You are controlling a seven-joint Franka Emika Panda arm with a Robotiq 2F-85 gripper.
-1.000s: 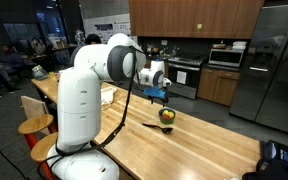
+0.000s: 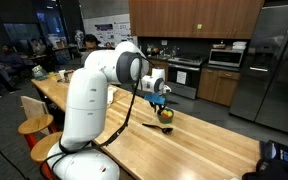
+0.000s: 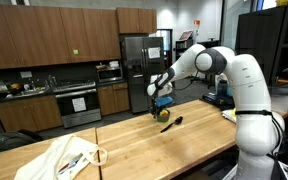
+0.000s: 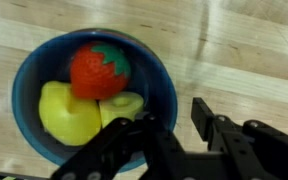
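Note:
A round dark blue bowl [image 4: 26, 112] fills the left half of the wrist view. Inside it lie a red toy strawberry [image 4: 99, 72] with a green top and two yellow pieces, one a larger yellow fruit [image 4: 68, 112] and the other a paler yellow fruit [image 4: 121, 106]. My gripper is at the right side of the bowl, one finger inside and the other outside, closing on the rim. Exterior view 1 shows the bowl [image 2: 166, 117] resting on the wooden table, with my gripper [image 2: 159, 104] coming down on it from above.
A black utensil [image 2: 158, 128] lies on the table in front of the bowl. In exterior view 2 a white cloth [image 3: 66, 158] lies at the left front. The table to the right of the bowl is clear.
My gripper has come down a little to the bowl's rim and its fingers have partly closed but do not yet hold it. The black utensil has not moved.

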